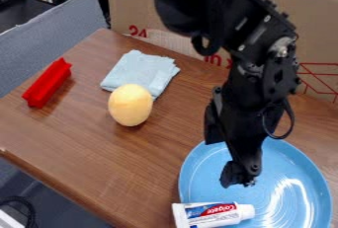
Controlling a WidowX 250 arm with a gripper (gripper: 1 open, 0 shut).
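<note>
My black gripper [238, 173] hangs low over the blue plate [297, 197] at the right, its fingertips above the plate's upper-left part. A white Colgate tube [211, 214] lies at the plate's lower-left edge, below the fingertips, apart from them. I cannot make out any object between the fingers; the gap between them is largely hidden from this angle.
On the wooden table [93, 163] are a yellow potato-like object [129, 105], a folded light-blue cloth [140, 70] and a red object [46, 82]. A cardboard box [158, 20] stands behind. The table's front left is clear.
</note>
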